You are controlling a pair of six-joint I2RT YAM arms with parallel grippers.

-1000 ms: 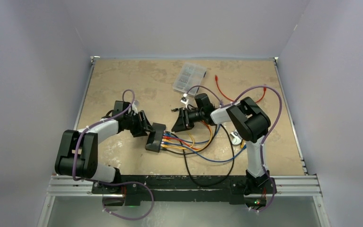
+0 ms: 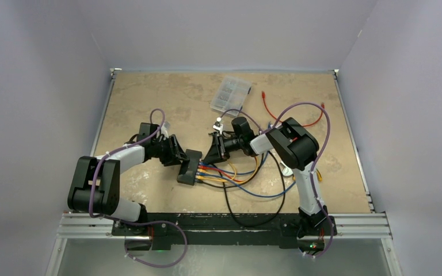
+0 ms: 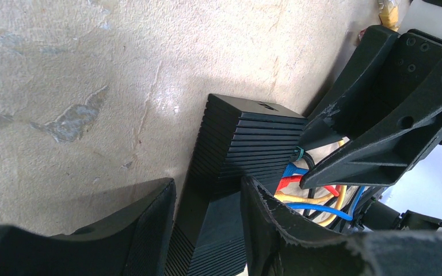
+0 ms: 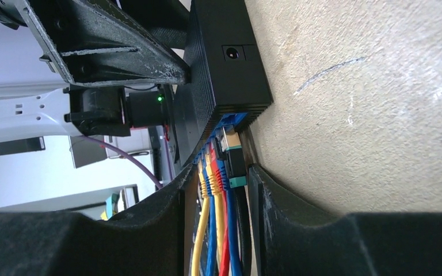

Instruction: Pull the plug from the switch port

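Observation:
The black switch lies on the board with several coloured cables plugged along its right side. My left gripper is part open over the switch's body, its fingers beside it in the left wrist view. My right gripper is part open at the port side; in the right wrist view its fingertips flank the cable ends, close to the end plug with a black cable, which sits in the switch. Whether either finger touches that plug is unclear.
A clear parts box lies at the back, a loose red cable to its right. Cables spread across the centre right under my right arm. The left back of the board is free.
My right gripper has moved left towards the switch's port side. My left gripper and the switch have hardly moved.

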